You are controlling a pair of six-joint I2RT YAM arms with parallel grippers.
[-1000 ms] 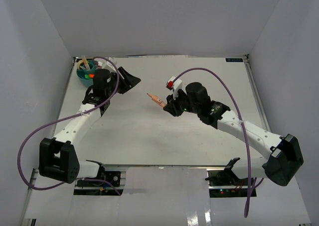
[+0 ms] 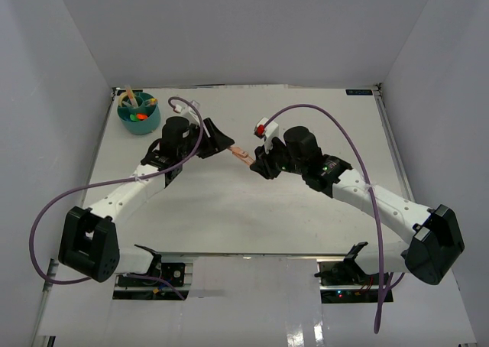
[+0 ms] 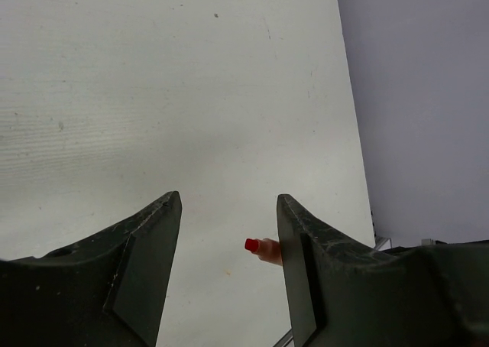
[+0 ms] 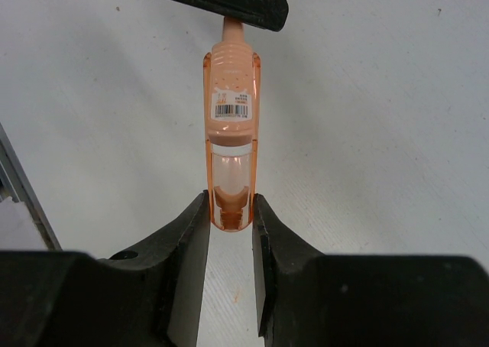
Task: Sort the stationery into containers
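My right gripper (image 2: pixel 261 163) holds an orange tube-like stationery item (image 4: pixel 230 118) with a barcode label, its lower end between the fingertips in the right wrist view. My left gripper (image 2: pixel 223 144) is at the item's far end, a dark finger over that tip in the right wrist view. In the left wrist view the fingers stand apart, with part of the item (image 3: pixel 266 250) and its red tip showing beside the right-hand finger. A teal round container (image 2: pixel 139 125) with several stationery pieces stands at the back left.
The white table (image 2: pixel 214 209) is largely clear around and below the grippers. Grey walls border it at back, left and right. Purple cables run over both arms.
My left gripper has moved right and down, from above-left of the orange item to its far end. My right gripper and the item look unchanged.
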